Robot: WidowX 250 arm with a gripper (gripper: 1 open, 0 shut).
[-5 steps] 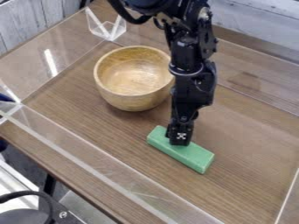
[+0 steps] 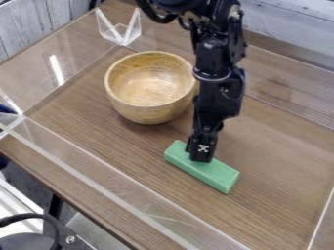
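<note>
My black gripper (image 2: 200, 148) points down at the upper left end of a green block (image 2: 212, 174) lying on the wooden table (image 2: 92, 156). The fingertips are at or just over the block; whether they touch it is unclear. The fingers are dark and overlap in this view, so their spread is hard to make out.
A tan wooden bowl (image 2: 145, 84) sits behind the gripper to the left. A small clear plastic object (image 2: 117, 29) stands at the far back left. The table's right and front are clear. A black cable lies at the lower left corner.
The arm and gripper have shifted slightly, with the upper arm leaning a little more to the right. The green block looks unmoved.
</note>
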